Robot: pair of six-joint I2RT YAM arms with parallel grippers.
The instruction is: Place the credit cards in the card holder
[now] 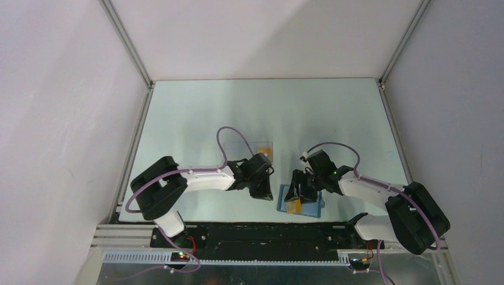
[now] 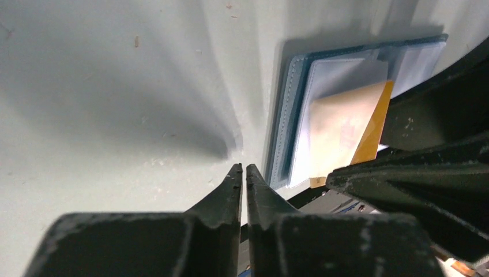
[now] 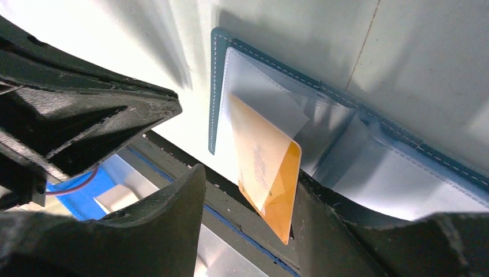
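The blue card holder [image 1: 313, 208] lies open near the front edge, right of centre. An orange card [image 2: 373, 130] sits partly inside its clear left sleeve, the covered part looking pale. My right gripper is over the holder, fingers apart around the card's lower part; whether they touch it is unclear. My left gripper points at the table just left of the holder, its fingertips close together with nothing visible between them.
A clear tray [image 1: 267, 144] with orange cards lies behind my left arm, partly hidden. The back of the table is clear. The front edge is close below the holder.
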